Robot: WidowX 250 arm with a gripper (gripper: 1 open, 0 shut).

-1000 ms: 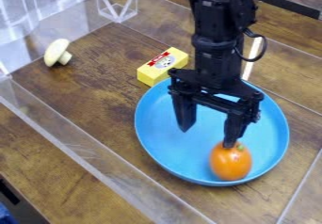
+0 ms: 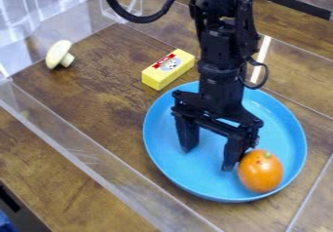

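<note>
My black gripper (image 2: 211, 138) reaches down into a blue bowl (image 2: 182, 173) at the centre of the view, its two fingers low inside, apart, with blue bowl showing between them. An orange ball (image 2: 260, 172), seemingly a fruit, lies in the bowl at the right, just beside the right finger. I cannot see anything held between the fingers.
A yellow box (image 2: 168, 69) lies behind the bowl to the left. A small white object (image 2: 60, 55), perhaps a mushroom, lies at the upper left. The wooden table (image 2: 65, 119) is clear on the left, crossed by a translucent strip or edge.
My gripper has moved lower into the bowl. The orange ball has shifted right to the bowl's edge.
</note>
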